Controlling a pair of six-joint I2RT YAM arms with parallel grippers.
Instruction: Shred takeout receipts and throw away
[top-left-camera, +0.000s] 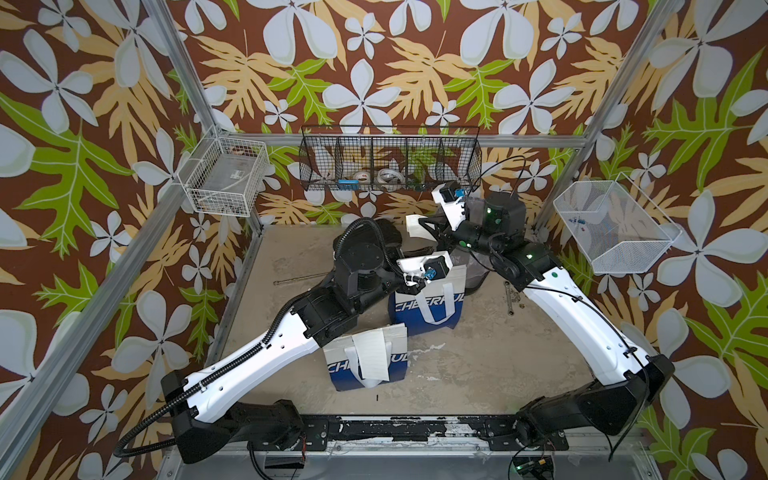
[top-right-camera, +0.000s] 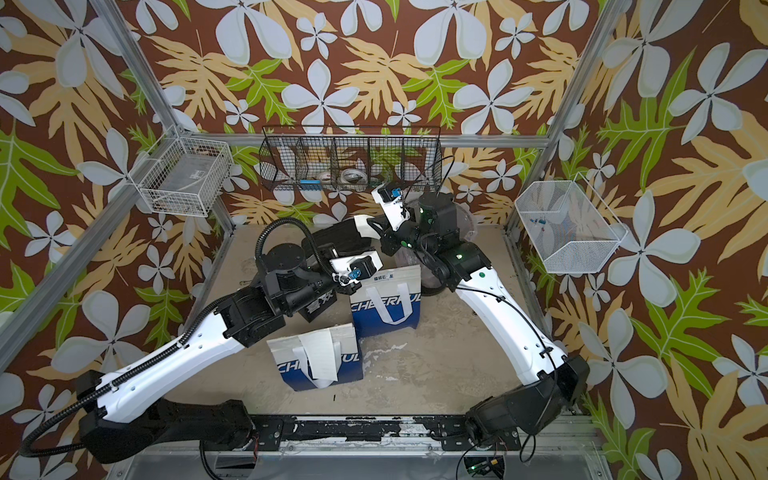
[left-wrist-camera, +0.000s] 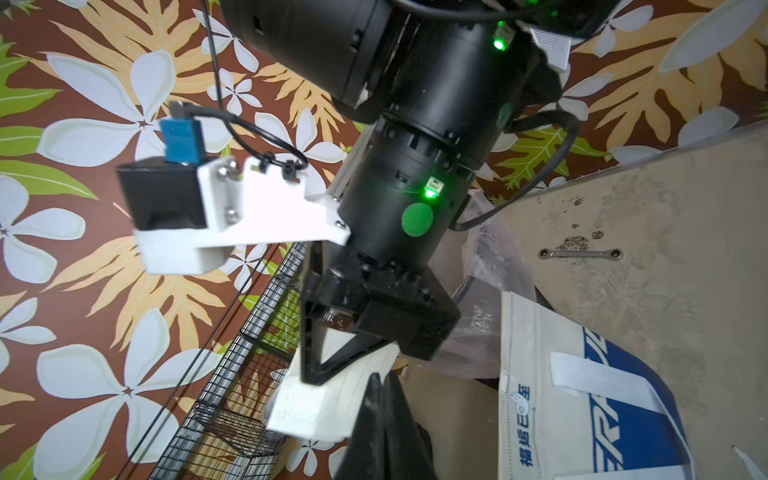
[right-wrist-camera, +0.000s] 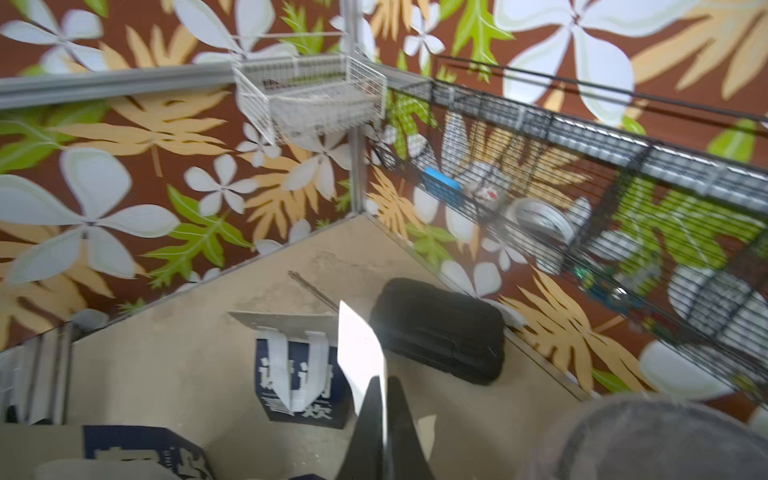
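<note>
A white paper is pinched in my right gripper (top-right-camera: 374, 225), raised over the back middle of the table; in the left wrist view the paper (left-wrist-camera: 328, 400) hangs beside that gripper's black fingers. My left gripper is shut, nothing visible between its fingers, just below and left of the right one. Blue-and-white takeout bags (top-left-camera: 424, 312) stand on the table; the front bag (top-left-camera: 340, 368) has a white paper (top-left-camera: 372, 356) over it. A bin with a clear liner (right-wrist-camera: 656, 448) stands at the back right, partly hidden by my right arm.
A black case (right-wrist-camera: 436, 328) lies at the back. A wire basket (top-left-camera: 389, 140) hangs on the back rail, a white basket (top-left-camera: 225, 172) left, a mesh basket (top-left-camera: 608, 232) right. A wrench (left-wrist-camera: 580, 253) lies on the right. The front right of the table is clear.
</note>
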